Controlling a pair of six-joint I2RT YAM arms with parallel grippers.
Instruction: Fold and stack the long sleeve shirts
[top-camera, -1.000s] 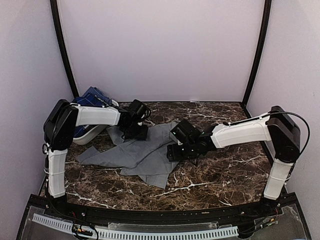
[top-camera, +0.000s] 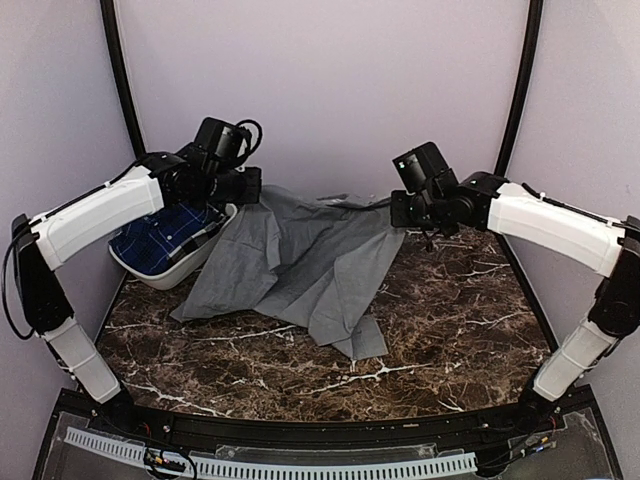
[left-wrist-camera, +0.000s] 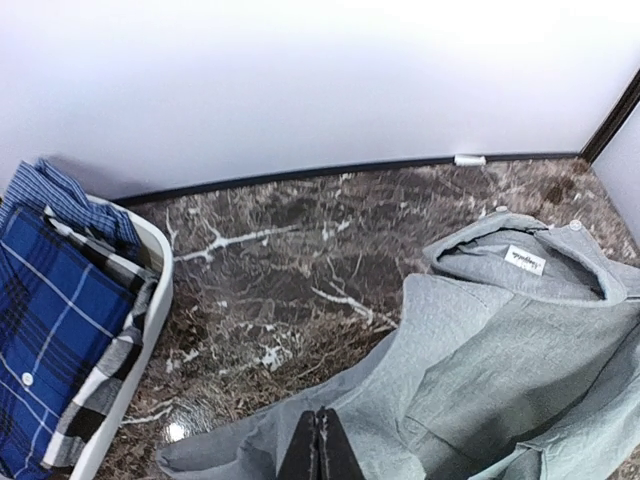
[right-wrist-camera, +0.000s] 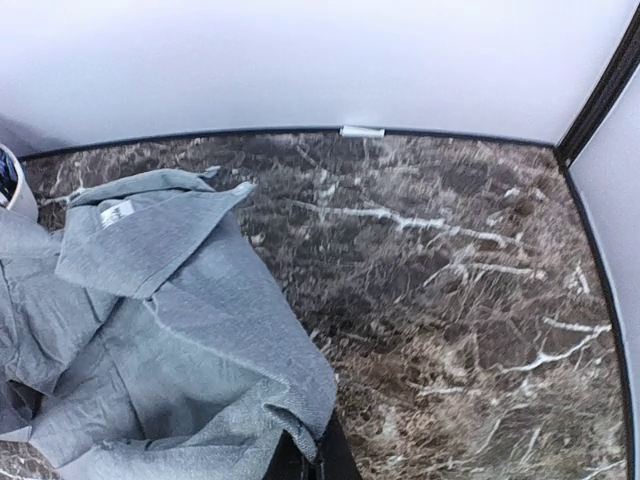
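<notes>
A grey long sleeve shirt (top-camera: 300, 260) is lifted by its upper part between my two grippers, its lower part lying on the marble table. Its collar and label (left-wrist-camera: 525, 258) show in the left wrist view. My left gripper (top-camera: 246, 195) is shut at the shirt's upper left, its fingers at the bottom edge of the left wrist view over the cloth. My right gripper (top-camera: 400, 210) is shut on the shirt's other upper corner, the cloth gathered at its fingertips in the right wrist view.
A white bin (left-wrist-camera: 150, 320) with folded plaid shirts (left-wrist-camera: 60, 330) stands at the back left, partly behind my left arm. The marble table (top-camera: 460, 330) is clear at the right. Pale walls (top-camera: 320, 90) close in the back and sides.
Both grippers have risen, the left moving left and the right moving right, pulling the shirt's upper part up off the table and spreading it between them.
</notes>
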